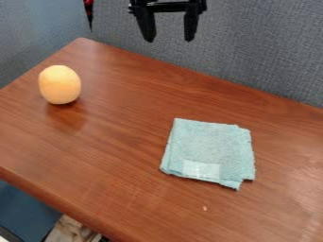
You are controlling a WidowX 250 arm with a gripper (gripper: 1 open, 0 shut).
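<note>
A black gripper [169, 33] hangs at the top centre of the camera view, above the back of the wooden table, its two fingers wide apart with nothing between them. An orange-yellow, egg-shaped object [59, 84] stands on the table at the left. A folded pale teal cloth [207, 148] lies flat on the table at the right of centre, below and slightly right of the gripper in the view.
The wooden table [120, 137] is bare between the egg-shaped object and the cloth. Grey padded walls [265, 57] rise behind it. Its near left edge drops to a darker floor area at the bottom left.
</note>
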